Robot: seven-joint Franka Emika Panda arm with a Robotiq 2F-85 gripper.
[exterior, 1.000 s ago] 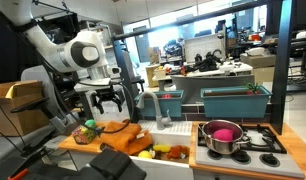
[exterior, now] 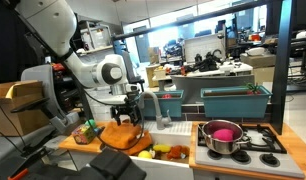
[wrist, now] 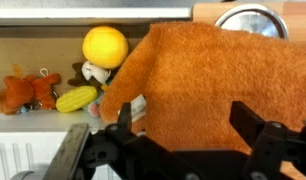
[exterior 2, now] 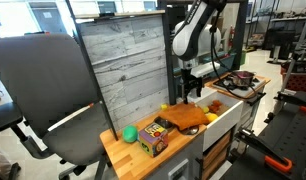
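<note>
An orange-brown cloth point(wrist: 198, 95) lies spread out in the wrist view, with one edge hanging over the sink. Above the cloth is my gripper, its two dark fingers wide apart and nothing between them. In exterior view 1 the same cloth point(exterior: 119, 134) lies on the counter left of the sink, with my gripper point(exterior: 124, 117) just over it. Whether the fingertips touch the cloth I cannot tell.
In the sink lie a yellow ball point(wrist: 105, 46), a corn-like toy point(wrist: 77, 98) and an orange soft toy point(wrist: 28, 93). A round metal lid point(wrist: 251, 20) borders the cloth. To the right stand a pot point(exterior: 223, 136) and a stove point(exterior: 261, 148). The faucet point(exterior: 152, 103) rises nearby.
My arm has come down and to the right, from higher over the counter to close above the cloth. The cloth appears to lie in the same place.
</note>
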